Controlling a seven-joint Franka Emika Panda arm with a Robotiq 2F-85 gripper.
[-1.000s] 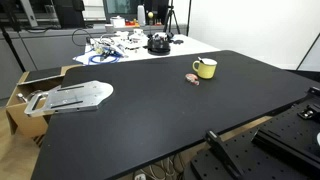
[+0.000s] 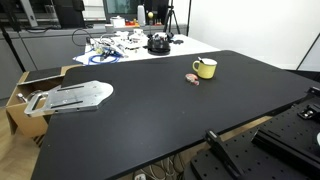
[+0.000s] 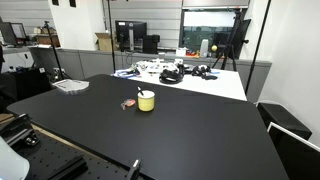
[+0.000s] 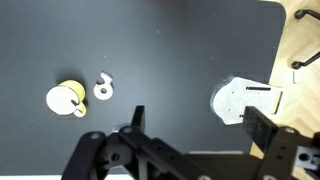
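A yellow mug (image 2: pixel 205 69) with a dark-handled utensil standing in it is on the black table, beside a small pinkish object (image 2: pixel 192 79). The wrist view looks down on the mug (image 4: pixel 62 100) and on the small ring-like piece with a tail (image 4: pixel 104 88); both lie to the left. Towards the right lies a flat pale board-like item (image 4: pixel 242 100). My gripper hangs high above the table, open, its fingers wide apart with nothing between them. Only the second exterior view shows the fingertips, at its upper edge.
The black table (image 2: pixel 150 110) has a broad clear stretch between mug and pale board (image 2: pixel 75 97). A wooden drawer or box (image 2: pixel 22 115) stands beyond the left edge. Cables and gear (image 2: pixel 125 42) cover a white table behind.
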